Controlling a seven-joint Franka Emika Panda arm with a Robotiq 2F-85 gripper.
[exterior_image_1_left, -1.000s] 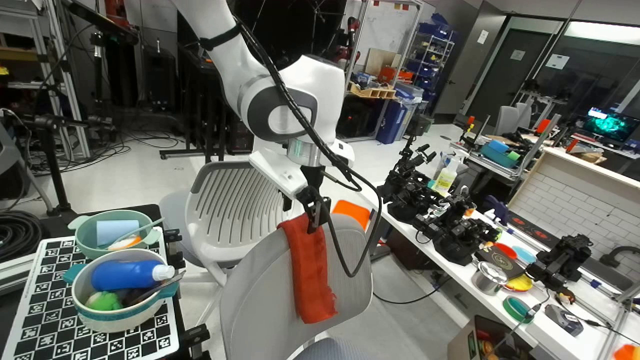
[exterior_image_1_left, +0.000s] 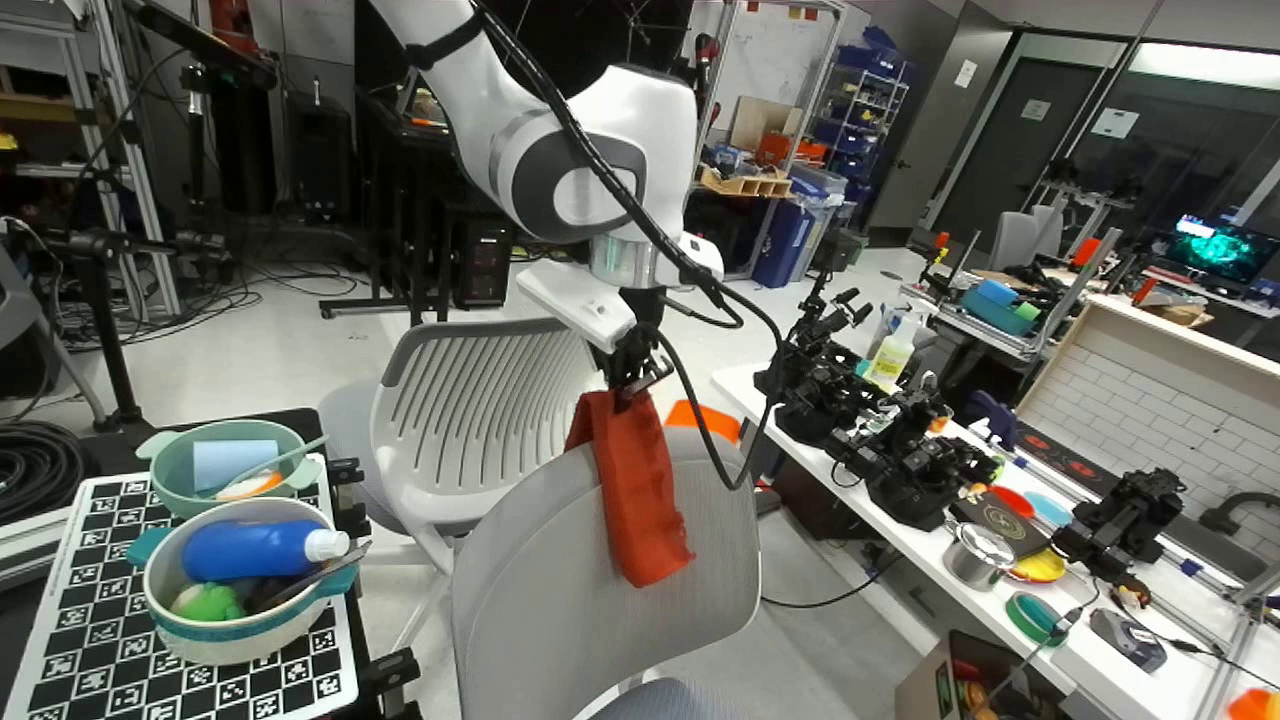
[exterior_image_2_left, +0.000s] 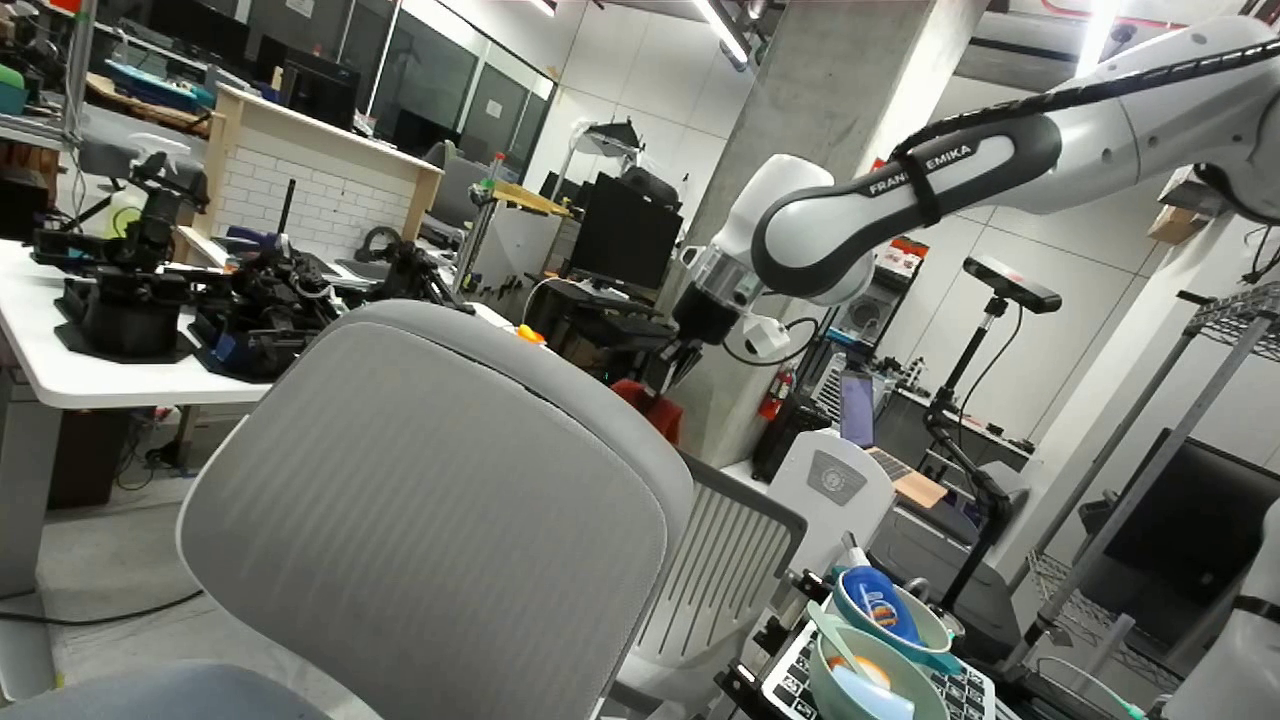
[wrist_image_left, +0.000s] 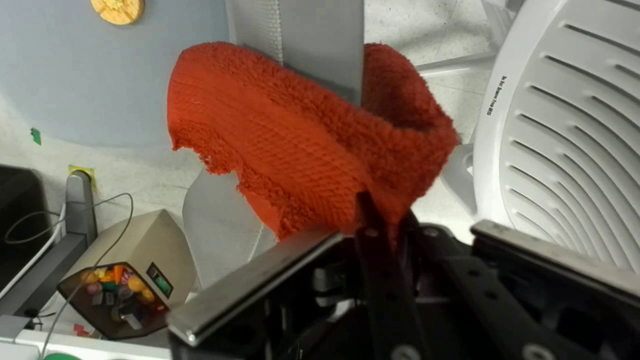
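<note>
A red towel (exterior_image_1_left: 639, 492) hangs over the top of the grey chair's backrest (exterior_image_1_left: 528, 576), its lower end down the front face. At its upper part my gripper (exterior_image_1_left: 624, 394) is shut on a pinched fold of the cloth. The wrist view shows the towel (wrist_image_left: 288, 132) bunched toward the gripper, with the fingers close together around it. Some of the cloth loops over the far side of the backrest. In the second exterior view the backrest hides most of the towel (exterior_image_2_left: 648, 410), and only a patch shows below the fingers.
A second chair with a slatted back (exterior_image_1_left: 504, 420) stands close behind. To the left, bowls (exterior_image_1_left: 222, 630) with a blue bottle and utensils rest on a checkered board. A white table (exterior_image_1_left: 864, 516) crowded with black devices lies to the right. A round yellow object (wrist_image_left: 118, 7) sits on the chair seat.
The gripper has closed on the towel and risen slightly. The towel's hanging end is higher and tilted to the right, and its top is now gathered into a fold.
</note>
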